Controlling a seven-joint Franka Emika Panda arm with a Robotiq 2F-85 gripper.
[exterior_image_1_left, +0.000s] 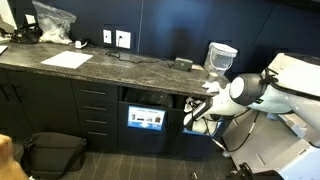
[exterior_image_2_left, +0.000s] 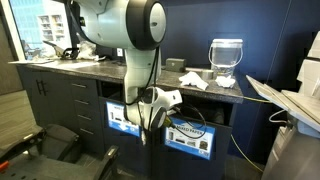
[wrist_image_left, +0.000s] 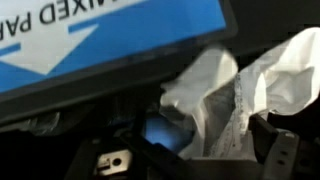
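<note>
In the wrist view my gripper is open, with a crumpled white sheet (wrist_image_left: 238, 105) lying in the space between and beyond its fingers. This sheet looks like thin paper or a bag. Close above it is the dark front edge of a bin with a blue label (wrist_image_left: 110, 40) reading "MIXED PAP…". Through exterior view 2, the white hand (exterior_image_2_left: 150, 108) points down in front of the under-counter bins, near a second blue-and-white label (exterior_image_2_left: 188, 139). My fingertips are hard to make out in both exterior views.
Above the bins runs a dark countertop (exterior_image_1_left: 130, 70). A clear lidded bucket (exterior_image_2_left: 226, 58), white crumpled pieces (exterior_image_2_left: 192, 79) and a small dark box (exterior_image_1_left: 183, 64) stand on it. A black bag (exterior_image_1_left: 55, 153) lies on the floor at left. Open floor (exterior_image_1_left: 130, 165) stretches before the cabinets.
</note>
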